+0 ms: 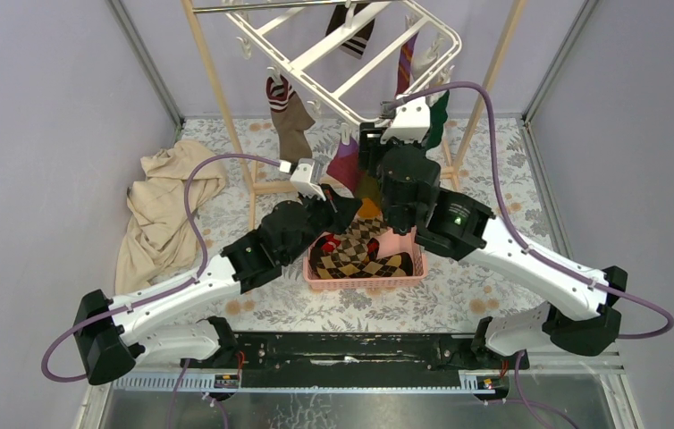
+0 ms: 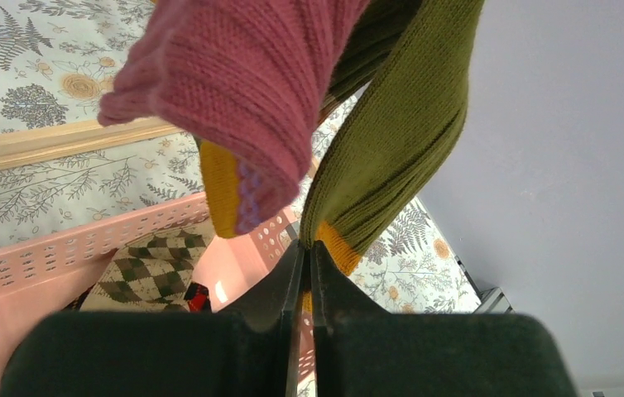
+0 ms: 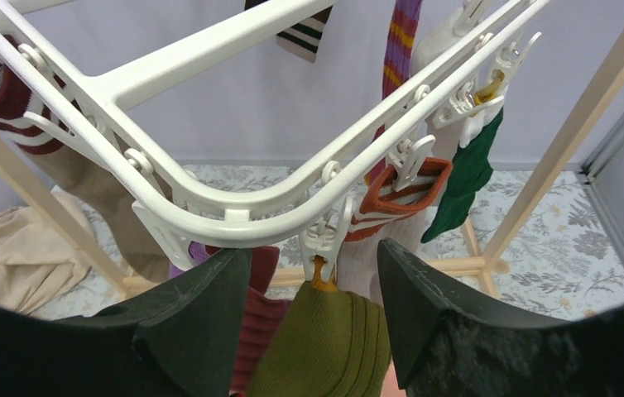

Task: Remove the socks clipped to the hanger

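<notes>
An olive-green sock with an orange toe (image 2: pixel 400 141) hangs from a white clip (image 3: pixel 322 240) at the hanger's front corner. My left gripper is shut on the lower part of this sock, pinching a fold between its fingertips. In the right wrist view my right gripper is part open, its fingers on either side of the clip and the sock's top, apart from both. A maroon and purple sock (image 1: pixel 344 167) hangs just left of the olive one. The white hanger (image 3: pixel 234 207) crosses above the right fingers.
Below, a pink basket (image 1: pixel 365 283) holds several checkered socks. More socks hang around, including a brown one (image 1: pixel 291 125), a striped one (image 3: pixel 391 198) and a green one (image 3: pixel 466 174). Wooden stand legs (image 1: pixel 494 71) flank the hanger. Beige cloth (image 1: pixel 164 206) lies at the left.
</notes>
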